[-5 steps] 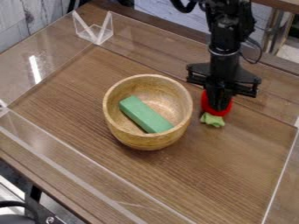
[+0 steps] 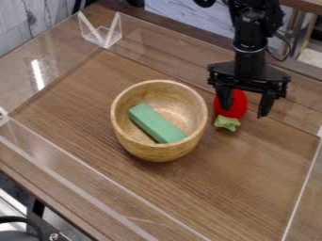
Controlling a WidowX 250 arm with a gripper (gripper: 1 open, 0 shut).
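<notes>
The black gripper (image 2: 247, 87) is at the upper right of the table, its two fingers spread, one on each side and a little above a red object with green leaves (image 2: 229, 107), which looks like a strawberry or radish. The left finger is close over the red object; whether it touches cannot be told. A wooden bowl (image 2: 120, 109) with a green block (image 2: 156, 123) inside stands left of it.
A wire or clear holder (image 2: 101, 30) stands at the back left. The wooden table (image 2: 239, 188) is otherwise bare at the front and right. A dark object lies at the lower left edge.
The gripper has risen and shifted slightly right, its fingers wider apart, uncovering more of the red object.
</notes>
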